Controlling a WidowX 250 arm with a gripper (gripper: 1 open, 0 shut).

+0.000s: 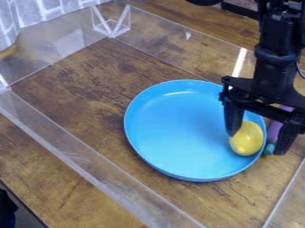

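A round blue plate (173, 125) lies on the wooden table, with a yellow oval object (247, 139) on its right side. The black gripper (255, 122) reaches in from the upper right, its open fingers around and above the yellow object, which looks free between them. A purple object (279, 123) and a small green piece lie just right of the plate, partly hidden behind the gripper.
Clear plastic walls (66, 151) edge the wooden area. A white triangular corner piece (110, 22) stands at the back left. The table's left part (71, 80) is bare.
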